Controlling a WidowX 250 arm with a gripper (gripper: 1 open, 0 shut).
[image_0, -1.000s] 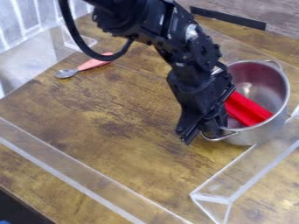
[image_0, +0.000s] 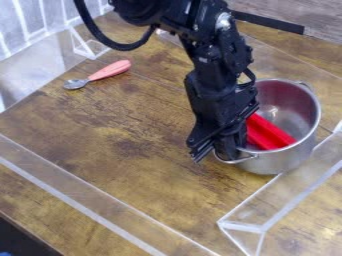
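A steel pot (image_0: 293, 104) with side handles stands at the right of the table, holding a red object (image_0: 270, 134). My black gripper (image_0: 221, 147) is low at the pot's left front rim, partly covering it. Its fingertips look shut; whether anything thin is between them is hidden.
A spoon with a pink handle (image_0: 110, 70) lies at the upper left of the wooden table (image_0: 94, 150). Clear plastic edging runs along the left and front, and at the lower right near the pot. The middle left of the table is clear.
My gripper has shifted slightly left. The pot has shifted a little left and changed its angle, with the red object in it.
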